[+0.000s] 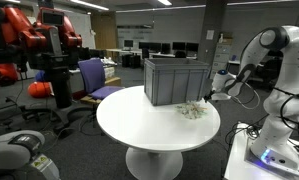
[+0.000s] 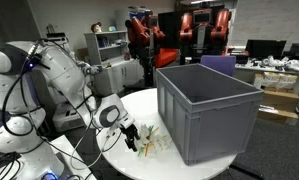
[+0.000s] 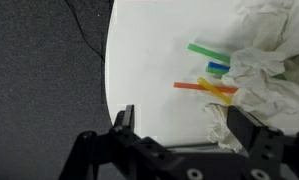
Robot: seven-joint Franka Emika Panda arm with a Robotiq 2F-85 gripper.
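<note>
My gripper stands open in the wrist view, its dark fingers wide apart with nothing between them. Past the fingers, on the white round table (image 3: 139, 70), lie thin coloured sticks: a green stick (image 3: 207, 52), a red-orange stick (image 3: 194, 87), a yellow stick (image 3: 211, 89) and a blue one. Crumpled white tissue (image 3: 261, 62) spreads over the sticks' right ends and hides part of them. In exterior view 2 the gripper (image 2: 129, 135) hangs close beside this pile, at the table's edge; the exact gap is hard to judge.
A tall grey bin (image 2: 209, 112) stands on the table beside the pile. Much of the tabletop (image 1: 139, 120) is bare in exterior view 1. A red-and-black machine (image 1: 39, 45), chairs and shelves stand around the table.
</note>
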